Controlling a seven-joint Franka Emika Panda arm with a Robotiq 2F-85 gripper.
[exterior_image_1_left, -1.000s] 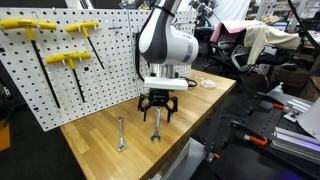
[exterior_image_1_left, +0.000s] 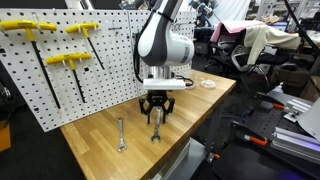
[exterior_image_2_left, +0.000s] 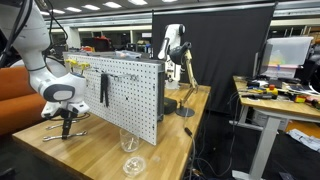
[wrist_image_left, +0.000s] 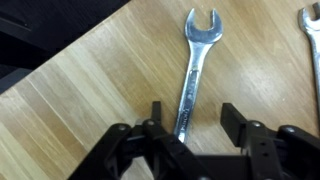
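Beneath my gripper a silver wrench (wrist_image_left: 199, 50) lies on the wooden table, its open end pointing away in the wrist view. Its shaft runs down between the two parted fingers, which stand on either side of it. The lower end of that wrench is hidden by the gripper. In exterior view 1 the gripper (exterior_image_1_left: 157, 112) is low over the table, and the same wrench (exterior_image_1_left: 156, 133) reaches out toward the front edge. A second wrench (exterior_image_1_left: 122, 134) lies apart to the left; part of a wrench (wrist_image_left: 312, 35) also shows at the wrist view's right edge.
A white pegboard (exterior_image_1_left: 105, 60) stands along the table's back, with yellow-handled tools (exterior_image_1_left: 75, 57) hanging at the left. Clear glass dishes (exterior_image_2_left: 134, 165) sit farther along the table. The table's front edge (exterior_image_1_left: 180, 155) is close to the wrench.
The gripper's fingers look closer together than before, and the gripper sits slightly lower over the wrench. Both wrenches appear unmoved.
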